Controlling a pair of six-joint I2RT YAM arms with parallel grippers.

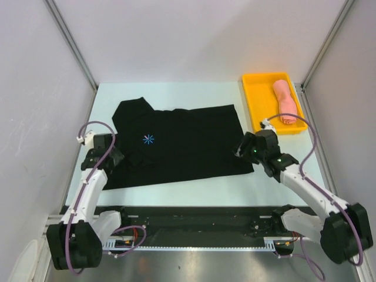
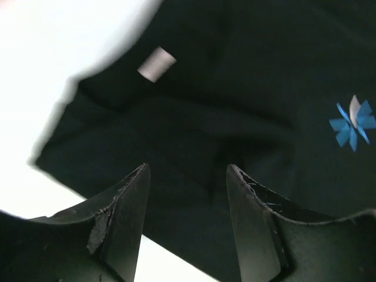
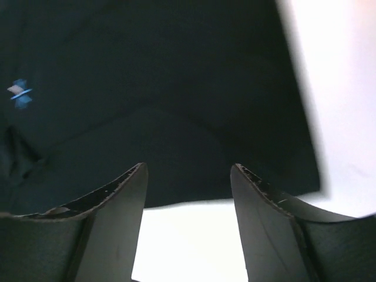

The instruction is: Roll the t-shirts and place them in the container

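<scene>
A black t-shirt [image 1: 188, 144] lies spread across the white table, its sleeve at the far left and a small blue star print [image 1: 148, 139] left of its middle. There are some creases near the left end. My left gripper [image 1: 120, 157] hovers over the shirt's left end; in the left wrist view its fingers [image 2: 130, 214] stand apart with no cloth pinched between them. Over the right end is my right gripper [image 1: 238, 154], open and empty, its fingers [image 3: 134, 194] spread above the cloth near the bottom hem.
A yellow tray [image 1: 258, 103] stands at the back right, holding a rolled pink shirt [image 1: 285, 101]. White tabletop [image 1: 194, 195] is bare along the front. Walls close in on both sides.
</scene>
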